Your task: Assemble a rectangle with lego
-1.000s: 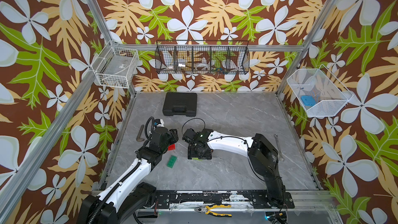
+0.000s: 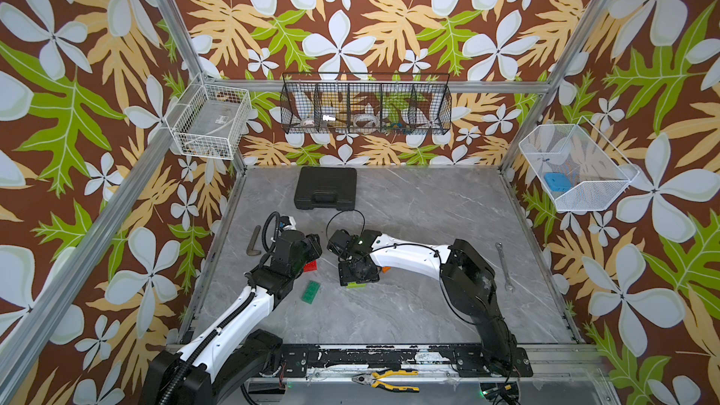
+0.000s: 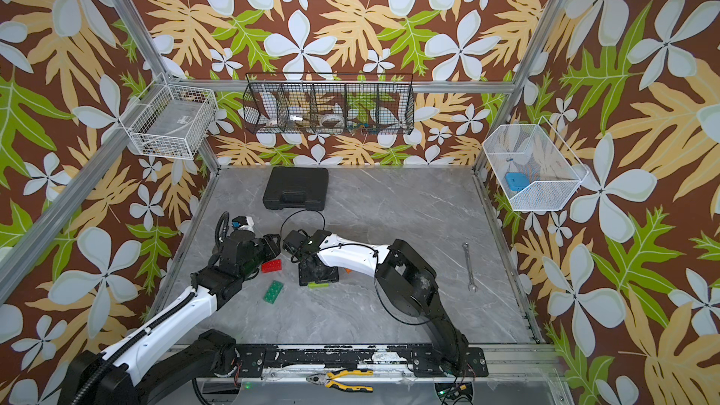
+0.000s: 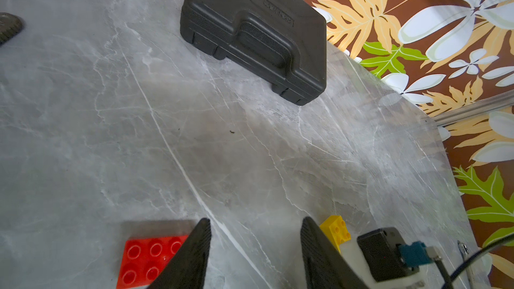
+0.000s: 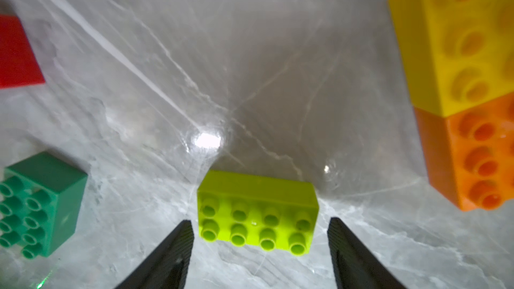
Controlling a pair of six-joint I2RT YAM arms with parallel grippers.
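Observation:
A lime-green brick [image 5: 257, 211] lies on the table, studs facing the right wrist camera. My right gripper is open over it, one finger on either side and a gap showing at both ends. To the right in that view a yellow brick [image 5: 455, 42] sits against an orange brick [image 5: 471, 155]. A dark green brick [image 5: 45, 203] lies to the left, with the corner of a red brick [image 5: 18, 50] above it. In the left wrist view, my left gripper stands open and empty, the red brick [image 4: 150, 259] partly behind its left finger.
A black case [image 2: 325, 188] stands at the back left. A dark tool [image 2: 255, 241] lies left of the left arm and a wrench [image 2: 504, 266] at the right. Free table lies behind the right arm. Pliers [image 2: 386, 380] rest on the front rail.
My right gripper has shifted slightly left over the lime-green brick since about a second ago, its arm a little further left too. The left arm has stayed still.

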